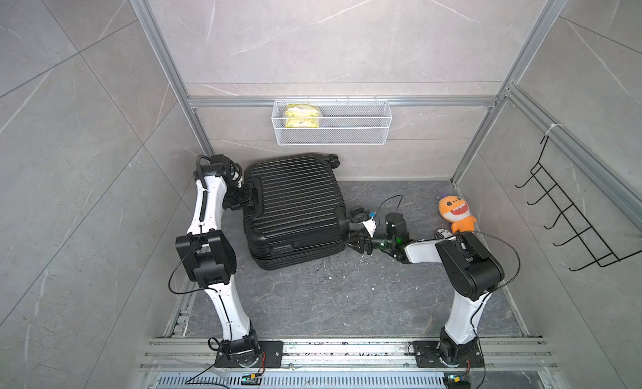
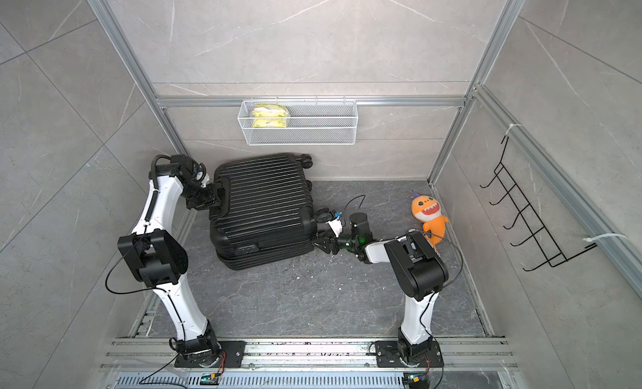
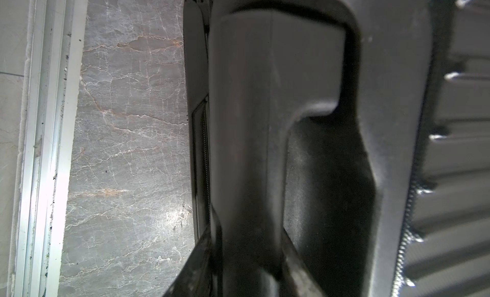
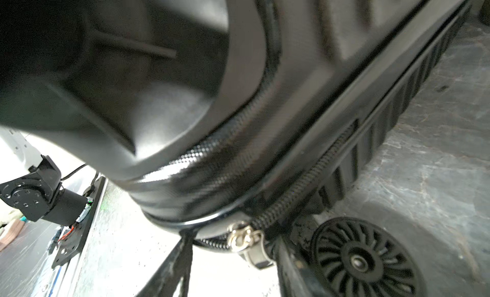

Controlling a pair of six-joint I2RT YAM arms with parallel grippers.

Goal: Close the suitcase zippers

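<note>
A black ribbed suitcase (image 1: 294, 202) lies flat on the floor, toward the left. At its left side my left gripper is shut on the carry handle (image 3: 245, 118), one finger to each side of the grip. Low at the opposite side, by a wheel corner, my right gripper is partly open. A silver zipper slider (image 4: 244, 239) with a hanging pull tab (image 4: 257, 257) shows in the gap between its fingers, not clamped. From the slider the zipper teeth (image 4: 306, 184) run along the case's edge.
One suitcase wheel (image 4: 365, 261) sits close to the right gripper. An orange plush toy (image 1: 457, 214) rests by the right wall. A white wire basket (image 1: 357, 125) hangs on the back wall, black hooks (image 1: 568, 215) on the right. Floor in front is clear.
</note>
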